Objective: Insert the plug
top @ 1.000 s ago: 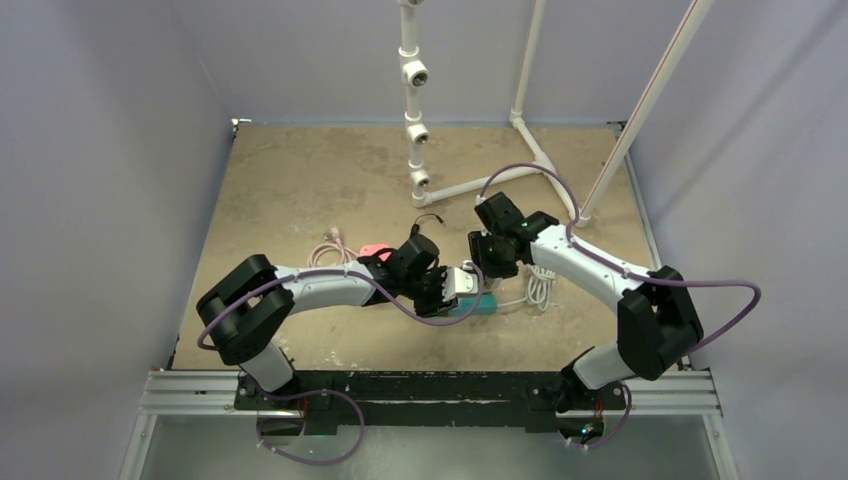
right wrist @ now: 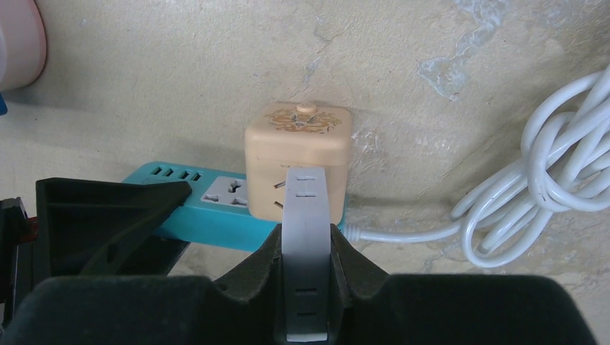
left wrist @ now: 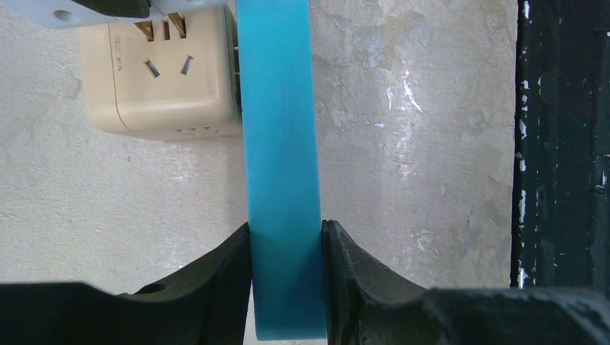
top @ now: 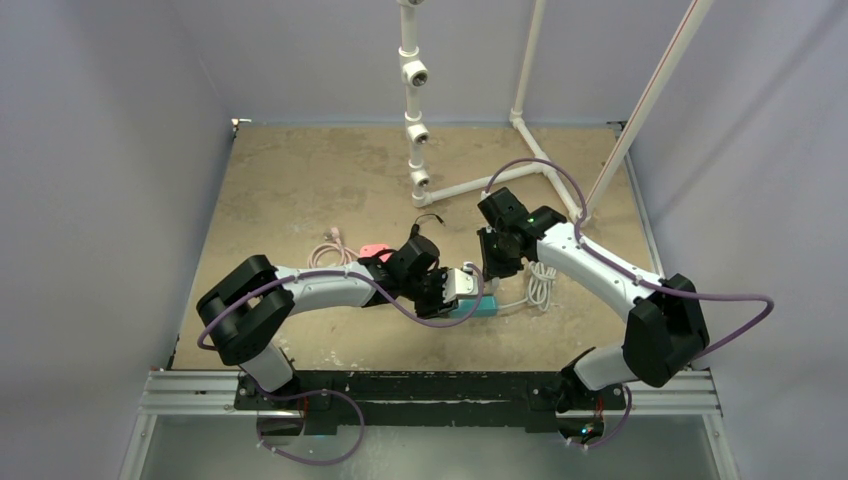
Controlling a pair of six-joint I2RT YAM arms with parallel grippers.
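A teal power strip is held by my left gripper, shut on it; in the right wrist view it lies horizontally with a white cable leaving its right end. A beige cube socket adapter (right wrist: 298,126) sits against the strip, with slots on its faces. My right gripper is shut on a white plug, held over the adapter's face; in the left wrist view two brass prongs show just at the adapter's top slots. Whether they are inserted I cannot tell for sure.
A coiled white cable (right wrist: 547,180) lies to the right. A pink cable (top: 325,250) and a pink object (top: 372,250) lie behind my left arm. White pipe frames (top: 480,183) stand at the back.
My right arm has shifted slightly to the right in the top view. The left arm and power strip look unmoved.
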